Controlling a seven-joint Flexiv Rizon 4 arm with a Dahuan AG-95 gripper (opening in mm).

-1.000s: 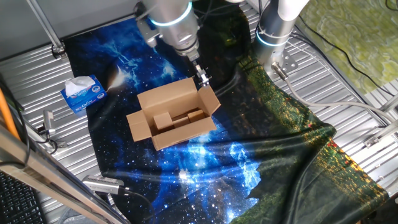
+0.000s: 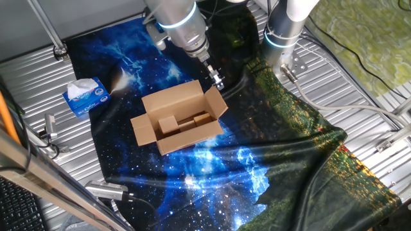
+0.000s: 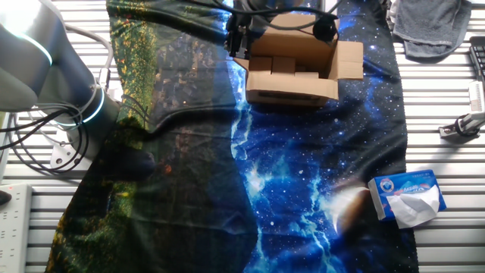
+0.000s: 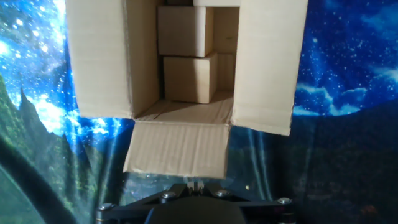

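Observation:
An open cardboard box (image 2: 185,139) rests on the printed cloth, its flaps folded outward. Inside lie several smaller cardboard blocks; two of them, a nearer block (image 4: 186,79) and one behind it (image 4: 181,31), show clearly in the wrist view. My gripper (image 2: 218,83) hangs just outside the box, beside the short end flap (image 2: 216,101). Seen from the wrist, the gripper is at the bottom edge, past that end flap (image 4: 177,149), with its fingers together and nothing visible between them. Part of the box's inside is cut off at the top of the wrist view.
A blue tissue box (image 2: 87,97) stands near the cloth's left edge. The dark cloth (image 3: 197,182) is wrinkled but clear over a wide area. My own arm (image 2: 282,38) rises at the back, with cables nearby. A grey adapter (image 2: 106,190) lies at the front left.
My gripper has shifted a little to the right in exterior view 1, away from the box's end flap. The box, its blocks and the tissue box have stayed put.

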